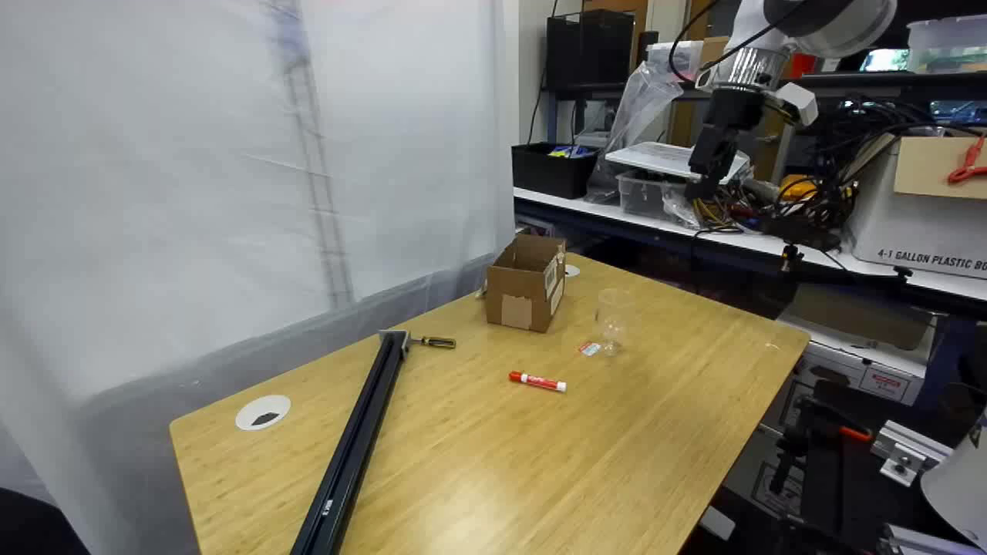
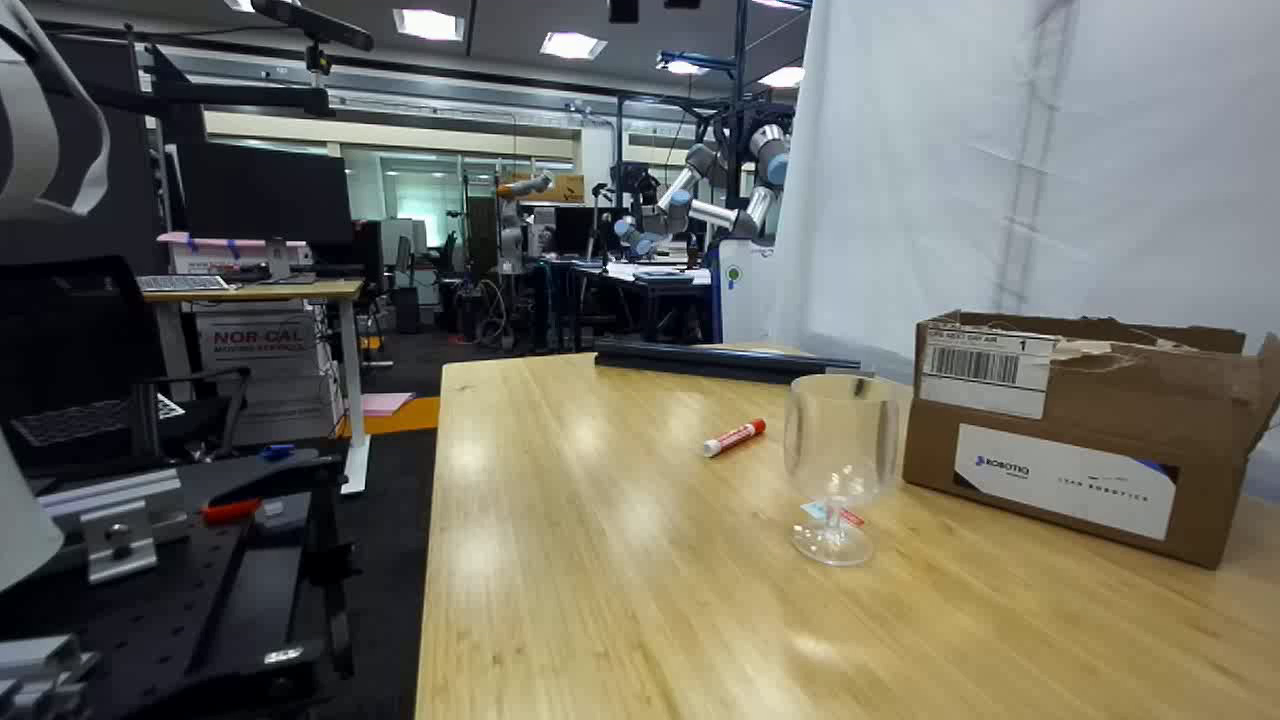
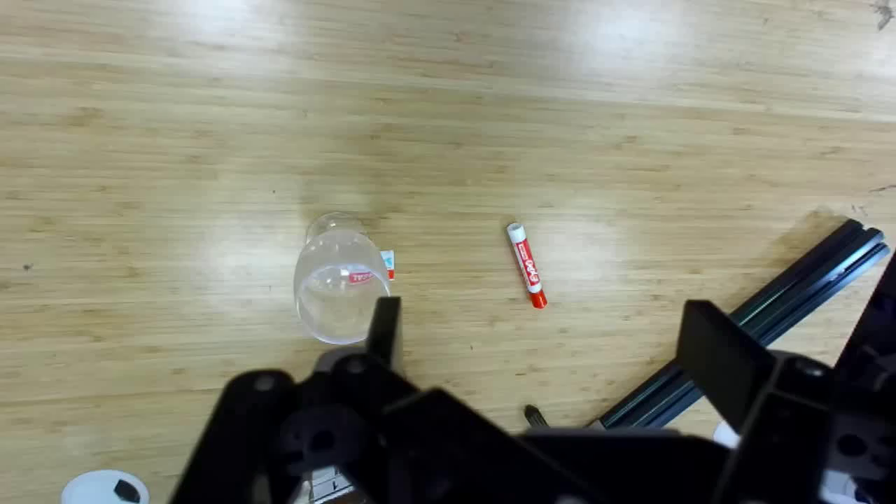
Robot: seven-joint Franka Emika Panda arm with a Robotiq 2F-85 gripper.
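Wide open, my gripper hangs high above the table with nothing between its fingers. In exterior view 1 the gripper (image 1: 705,180) shows at the upper right, well over the tabletop. A red and white marker (image 3: 526,264) lies on the wood, between and beyond the fingertips in the wrist view. To its left in that view stands a clear stemmed cup (image 3: 340,290), upright in exterior view 2 (image 2: 836,468). A small red, white and blue packet (image 1: 589,348) lies beside the cup's foot. An open brown cardboard box (image 1: 525,283) stands near the curtain.
A long black rail (image 1: 356,444) lies across the table's far end from the box, with a screwdriver (image 1: 432,342) at its tip. A white curtain (image 1: 231,185) borders one side. Much of the tabletop (image 2: 576,576) is bare.
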